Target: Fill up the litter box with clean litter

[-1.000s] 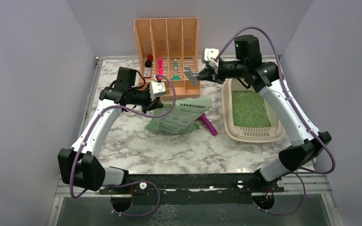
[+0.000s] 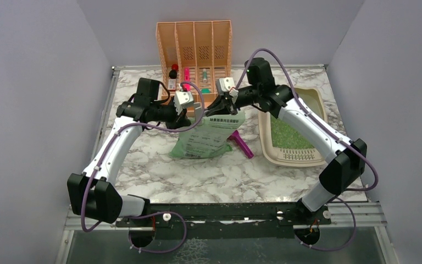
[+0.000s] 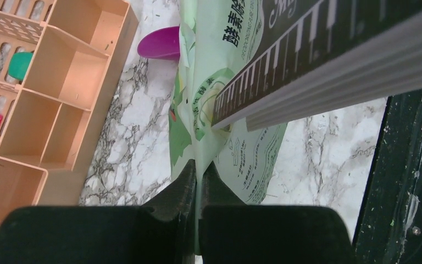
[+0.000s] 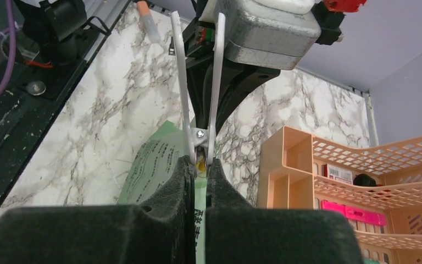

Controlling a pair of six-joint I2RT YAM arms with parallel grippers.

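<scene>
The light-green litter bag [image 2: 203, 140] sits on the marble tabletop left of centre, its top edge pulled up and pinched. My left gripper is shut on that thin edge, the film passing between its fingers. My right gripper is shut on a pair of scissors, gripping them below the pivot. The grey scissor blades stand spread apart, pointing toward my left gripper; in the left wrist view one printed blade [image 3: 286, 60] crosses close in front of the bag. No cut shows clearly. The beige litter box [image 2: 294, 158] stands at the right.
Behind the bag is an orange divided organizer [image 2: 193, 47] holding small items. A purple scoop [image 2: 242, 145] lies against the bag's right side. The box contains green material [image 2: 288, 132]. The front of the tabletop is clear; both arms are close together over the bag.
My right gripper has carried the scissors leftward and toward the front, down to the bag's top beside my left gripper. The left arm has stayed almost still.
</scene>
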